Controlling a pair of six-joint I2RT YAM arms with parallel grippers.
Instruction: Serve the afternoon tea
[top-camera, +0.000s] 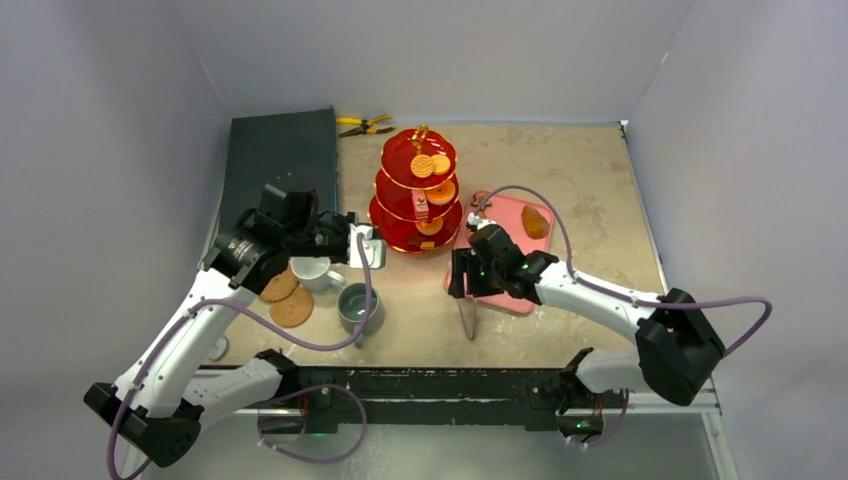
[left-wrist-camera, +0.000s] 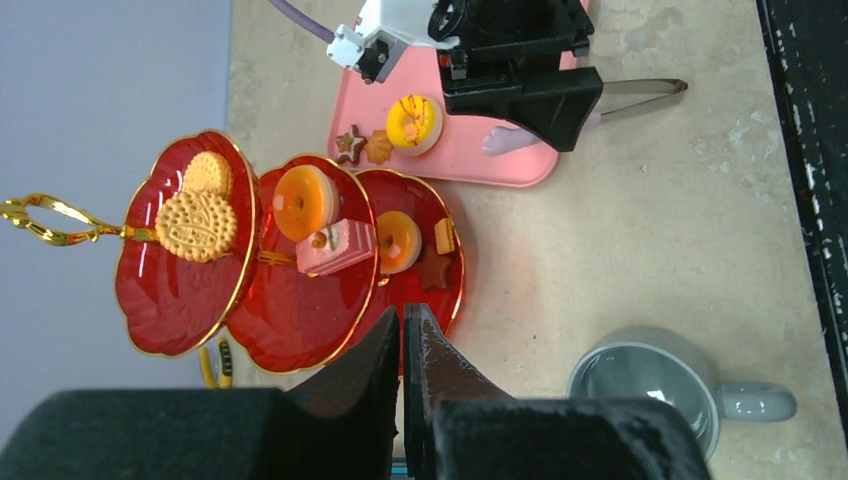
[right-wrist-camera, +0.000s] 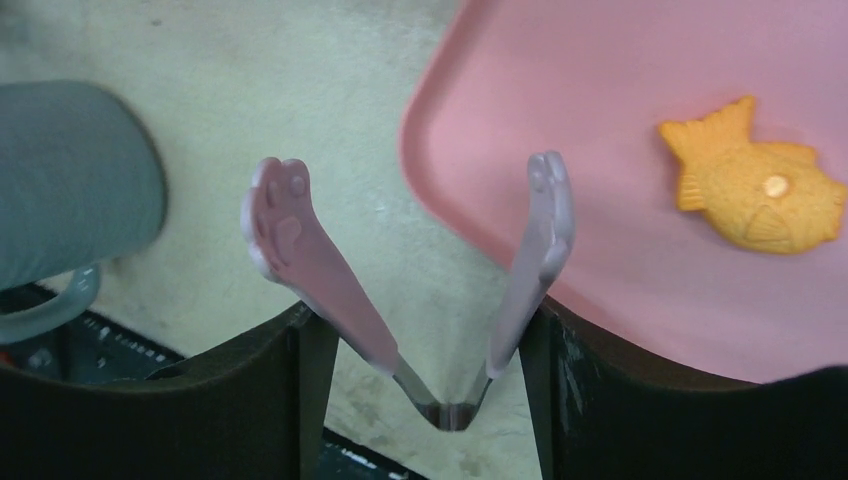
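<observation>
A red three-tier stand (top-camera: 398, 200) holds cookies, doughnuts and pink cake. My left gripper hangs left of the stand with fingertips close together, nothing visible between them. My right gripper (top-camera: 462, 272) is over the left edge of the pink tray (top-camera: 515, 298); in the right wrist view, pink-handled tongs with splayed arms sit in it, their tips empty, beside a fish biscuit (right-wrist-camera: 760, 190). The tray also holds a yellow doughnut (left-wrist-camera: 414, 122) and small star cookies (left-wrist-camera: 350, 145). A grey mug (top-camera: 353, 305) and white cup (top-camera: 312, 270) stand front left.
Round coasters (top-camera: 290, 308) lie left of the cups. A dark board (top-camera: 280, 150) is at the back left, pliers (top-camera: 365, 127) at the back. The back right table is clear.
</observation>
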